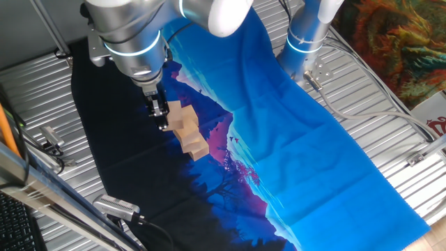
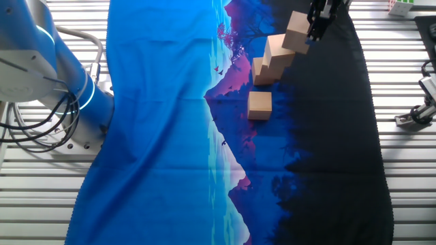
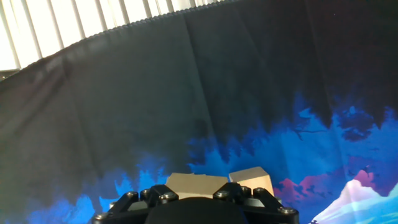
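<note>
Several plain wooden blocks are in view. One wooden block (image 2: 296, 33) is at my gripper (image 2: 319, 27), tilted and seemingly above the cloth. My gripper (image 1: 159, 113) is shut on this block, which sticks out from the fingers toward the other blocks in exterior view 1. Close by stands a second block (image 2: 278, 51), apparently resting on a third block (image 2: 263, 71). Another block (image 2: 259, 105) sits apart from those on the cloth. In the wrist view the held block (image 3: 196, 182) shows beyond the fingers (image 3: 166, 197), largely hidden by the gripper; another block (image 3: 252, 178) is just right of it.
A blue and black printed cloth (image 2: 163, 136) with some folds covers the slatted metal table (image 2: 402, 184). A grey camera-like device (image 1: 116, 207) with a cable stands at the cloth's dark edge. Much of the blue side is clear.
</note>
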